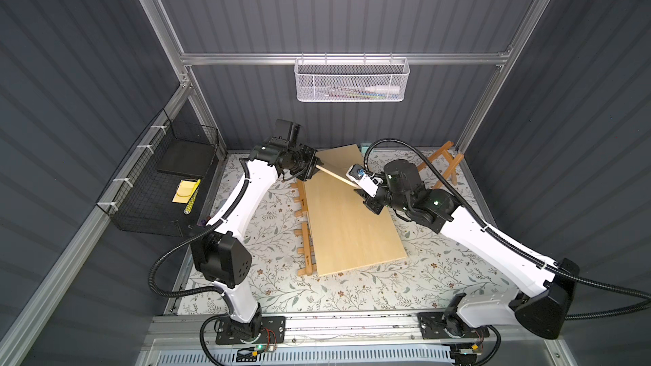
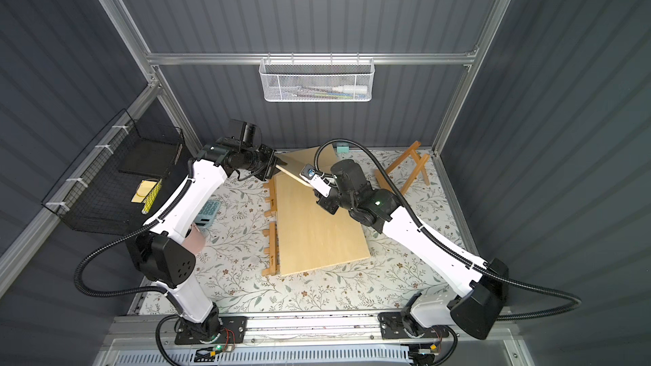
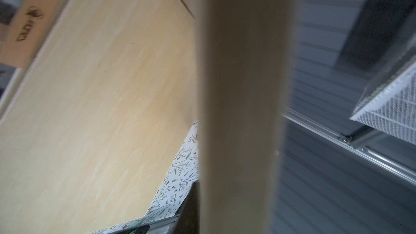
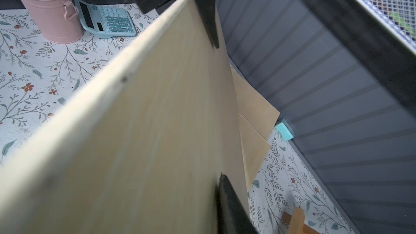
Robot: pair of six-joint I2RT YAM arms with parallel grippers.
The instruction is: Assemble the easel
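My left gripper (image 1: 310, 164) and right gripper (image 1: 360, 187) hold a pale wooden board (image 4: 130, 125) edge-up between them, slanting down from left to right in the top views. Its edge runs very close to both wrist cameras, blurred in the left wrist view. Below it a large wooden board (image 1: 356, 240) lies on the table, with a second sheet (image 4: 253, 95) at the back. Orange wooden frame pieces (image 1: 306, 247) lie along the board's left side. An orange wooden stand (image 2: 417, 173) is at the back right.
A white mesh basket (image 1: 351, 81) hangs on the back wall, a black mesh shelf (image 1: 162, 196) on the left. A pink pen cup (image 4: 52, 21), a calculator (image 4: 106, 19) and a small teal box (image 4: 283, 129) stand on the table. The front strip is clear.
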